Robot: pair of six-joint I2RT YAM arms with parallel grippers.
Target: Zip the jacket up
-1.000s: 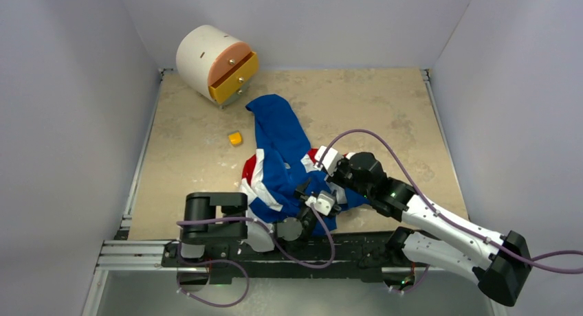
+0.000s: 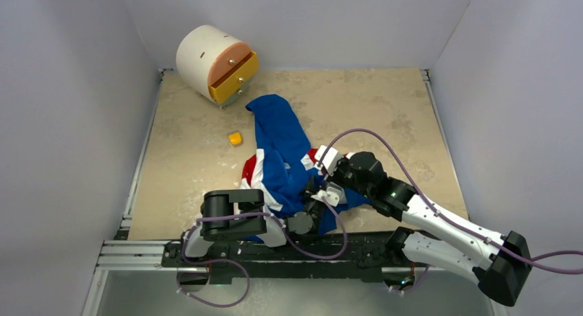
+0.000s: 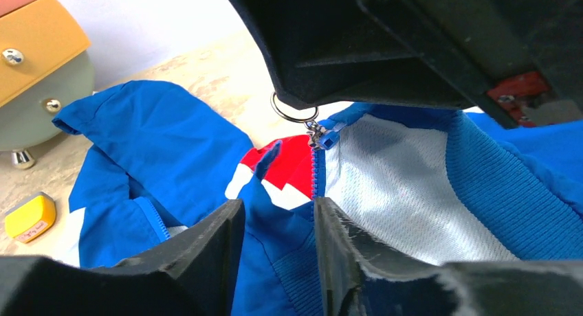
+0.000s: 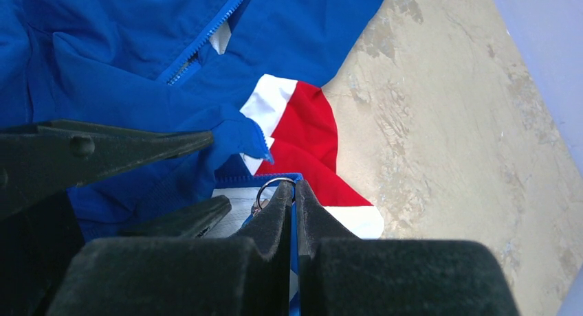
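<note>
The blue jacket (image 2: 280,127) with red and white trim lies unzipped across the table. My right gripper is shut on the thin metal pull ring; in the left wrist view, the zipper slider (image 3: 323,137) hangs from this ring on one zip edge. My left gripper stands part open over the jacket, its fingers (image 3: 227,237) apart. A raised blue flap (image 3: 271,213), the other front edge, rises in the gap between them. Whether the fingers touch that cloth cannot be told. The flap's corner (image 4: 256,139) is beside the ring in the right wrist view.
A round cabinet (image 2: 206,55) with a yellow drawer (image 2: 235,79) stands at the back left. A small yellow block (image 2: 235,138) lies left of the jacket. Bare table (image 2: 385,110) shows at the back right. Both grippers are close together.
The left arm has shifted right, toward the right gripper, with its wrist turned slightly. The right arm and the far part of the jacket look unchanged.
</note>
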